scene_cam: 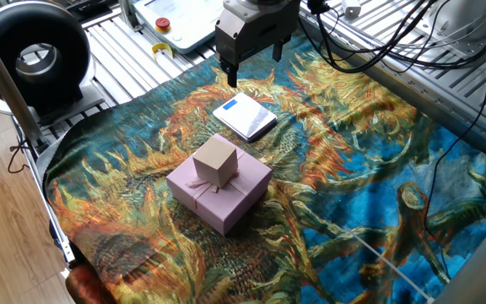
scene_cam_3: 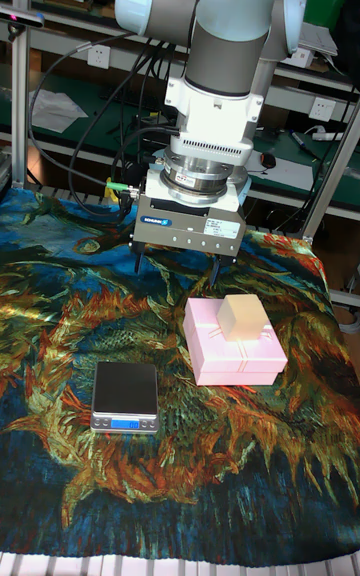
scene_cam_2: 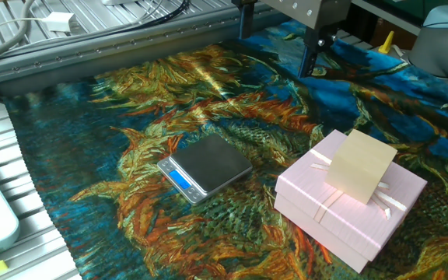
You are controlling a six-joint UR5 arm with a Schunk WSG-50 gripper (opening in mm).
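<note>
My gripper hangs above the cloth with its two fingers wide apart and nothing between them. A pale pink gift box with a thin ribbon rests on the cloth, its lid on. On that lid sits a plain tan cube, set a little off-centre over the ribbon. Beside the box, and apart from it, lies a small flat digital scale with a dark plate and a lit blue display; its plate is bare. In the front view, the gripper stands behind both the scale and the box.
A patterned, slightly wrinkled cloth covers the table. A red emergency-stop button sits on a pale panel at the edge. Black cables run along the metal rail. Open cloth surrounds the box and scale.
</note>
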